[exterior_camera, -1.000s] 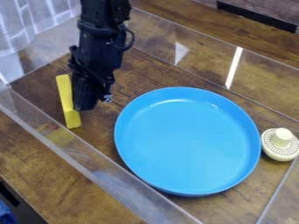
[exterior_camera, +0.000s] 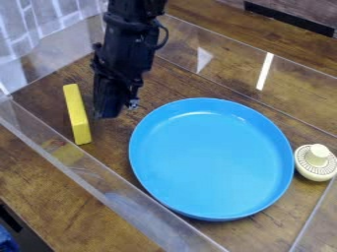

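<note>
My dark robot gripper hangs above the wooden floor of the clear-walled area, just right of a yellow bar that lies lengthwise on the wood. Its fingertips are dark and small, so whether they are apart is hard to tell; nothing is visible held in them. A large blue round plate lies to the right of the gripper.
A white round object with a knob sits right of the plate. Transparent walls border the left and front. Bare wood shows behind the plate and at the lower left.
The gripper has risen a little and shifted slightly right, away from the yellow bar. The bar and plate have not moved.
</note>
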